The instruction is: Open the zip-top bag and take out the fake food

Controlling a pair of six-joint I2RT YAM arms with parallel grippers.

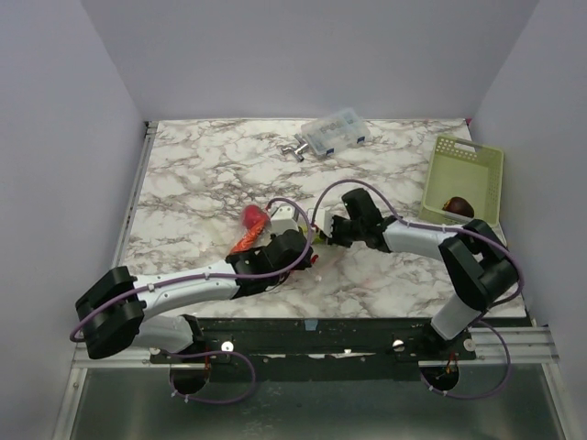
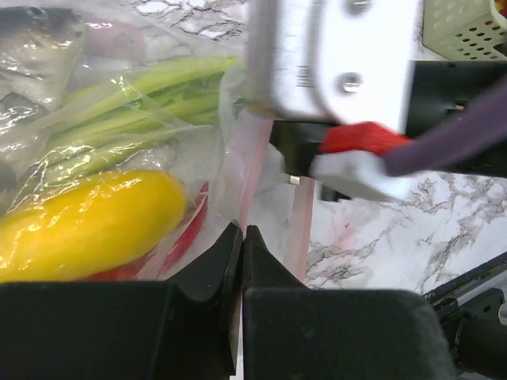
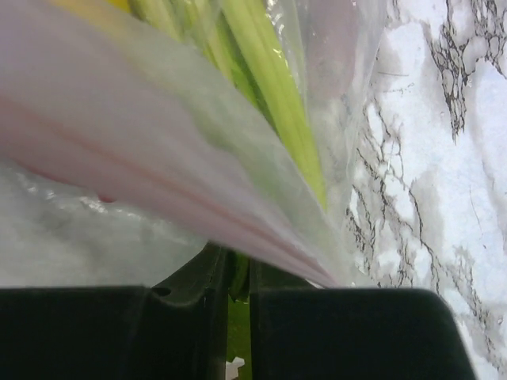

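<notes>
The clear zip top bag (image 2: 226, 150) lies in front of both arms, its pinkish mouth edges standing apart in the left wrist view. Inside it show a yellow food piece (image 2: 95, 218), green stalks (image 2: 158, 95) and a red piece (image 2: 188, 236). My left gripper is shut with a pinkish edge of the bag at its fingertips. At the opposite side of the mouth, my right gripper is shut on the leafy end of the green stalks, partly hidden behind the film. In the top view a red piece (image 1: 252, 216) and an orange-red piece (image 1: 246, 240) show beside the left arm.
A green basket (image 1: 449, 170) holding a dark round item (image 1: 458, 206) stands at the right. At the back lie a clear plastic case (image 1: 336, 131) and small metal pieces (image 1: 295, 148). The table's left area is clear.
</notes>
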